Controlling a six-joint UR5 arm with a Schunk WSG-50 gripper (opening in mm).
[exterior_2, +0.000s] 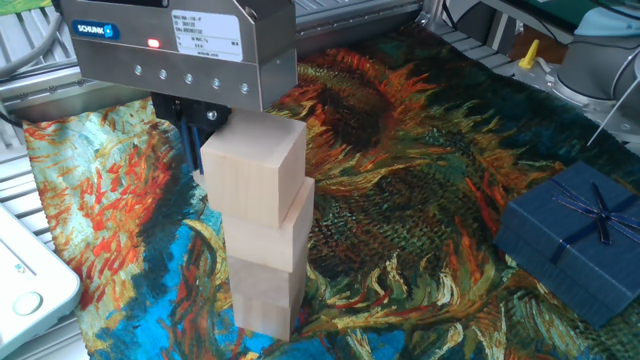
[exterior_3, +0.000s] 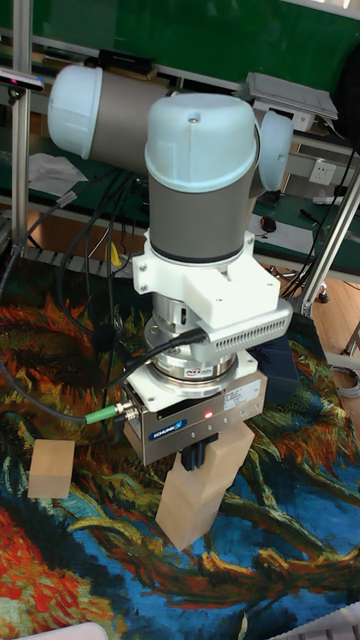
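Pale wooden blocks (exterior_2: 268, 240) stand in a tall, slightly uneven stack on the patterned cloth. The top block (exterior_2: 250, 190) is offset a little from the one below it. My gripper (exterior_2: 195, 150) is low over the stack, its dark fingers (exterior_2: 190, 148) against or close beside the top block's left side. In exterior view 3, the dark fingers (exterior_3: 194, 455) are also beside the upper end of the stack (exterior_3: 192, 509). Any finger behind the block is hidden, so I cannot tell whether the fingers are gripping it.
A separate wooden block (exterior_3: 51, 467) lies on the cloth, left of the arm. A dark blue gift box (exterior_2: 575, 235) with a ribbon sits to the right in exterior view 2. A white device (exterior_2: 35, 280) is at the left edge. Patterned cloth (exterior_2: 400, 200) lies clear between stack and box.
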